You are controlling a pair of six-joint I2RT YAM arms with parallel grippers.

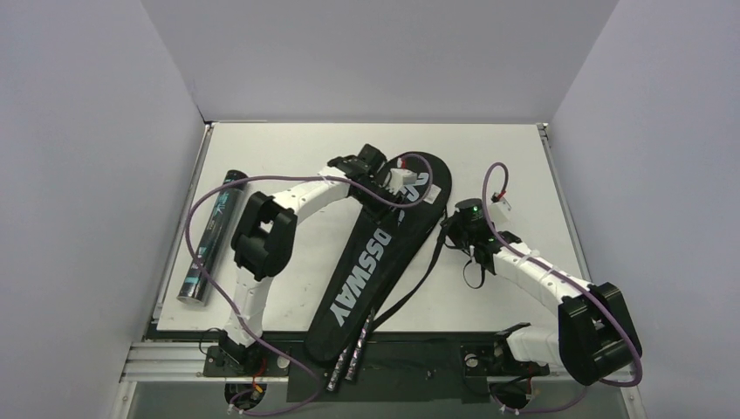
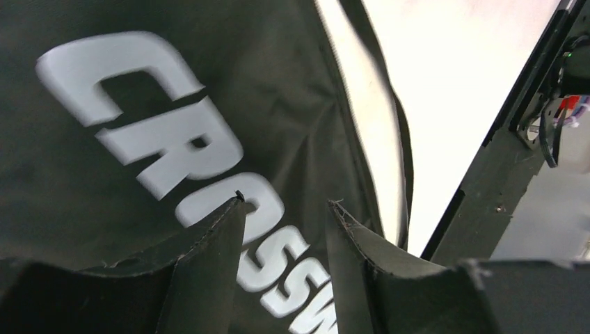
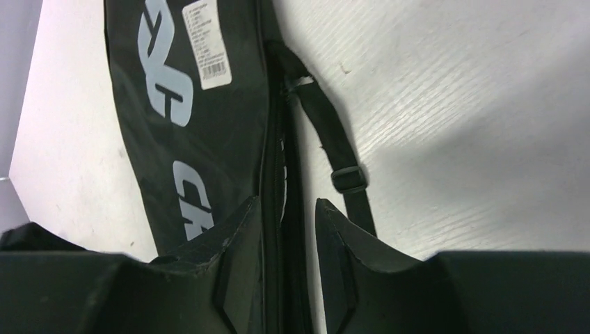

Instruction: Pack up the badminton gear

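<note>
The black CROSSWAY racket bag (image 1: pixel 397 244) lies flat, slanting across the table. Two racket handles (image 1: pixel 355 360) poke out past its narrow lower end. Over the bag's upper half is my left gripper, open, with lettering and the bag's edge visible beyond its fingers. My right gripper stands open at the bag's right edge; its fingertips are apart. Below it in the right wrist view run the bag's zipped edge (image 3: pixel 268 160) and the strap with a buckle (image 3: pixel 349 179). Nothing shows held in either gripper.
A dark shuttlecock tube (image 1: pixel 214 236) lies along the table's left edge. The table surface (image 1: pixel 515 297) is bare at the right. The bag's narrow end and the handles overhang the front edge.
</note>
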